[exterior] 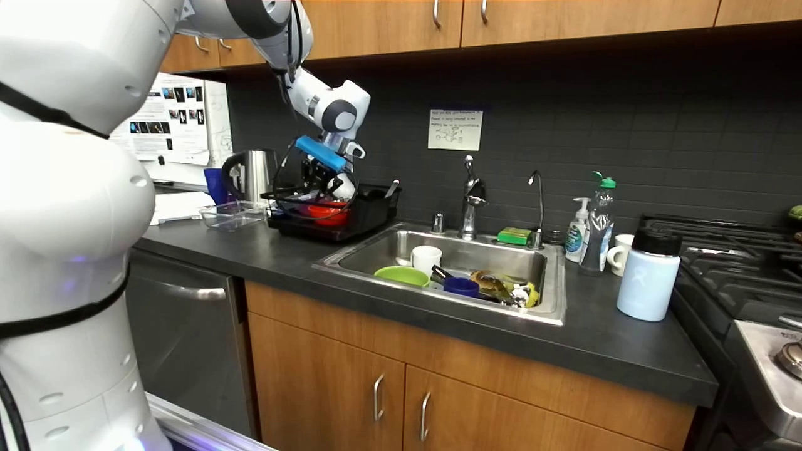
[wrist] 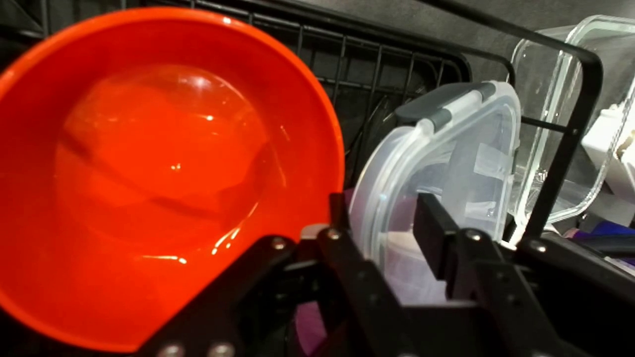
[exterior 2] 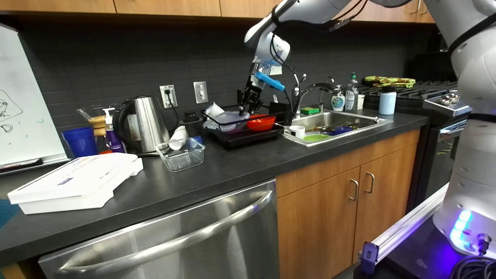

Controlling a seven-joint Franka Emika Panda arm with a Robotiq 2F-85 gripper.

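In the wrist view, my gripper has one finger on each side of a clear plastic lid (wrist: pixel 458 160) with grey clips, and it is shut on it. The lid stands on edge, tilted, in the black dish rack. An orange-red bowl (wrist: pixel 160 154) sits close beside it, its rim near one finger. From the other side, exterior view 2 shows the gripper (exterior 2: pixel 245 107) pointing down into the rack, with the translucent lid (exterior 2: pixel 228 119) at its fingers. The lid's lower part is hidden in the wrist view.
The rack's wire rail (wrist: pixel 562 169) runs close past the lid. Outside it lies a clear glass container (exterior 2: pixel 183 155), near a steel kettle (exterior 2: pixel 151 123). The sink (exterior: pixel 552 282) holds several dishes, including a green bowl (exterior: pixel 402 275) and a white mug (exterior: pixel 426 258).
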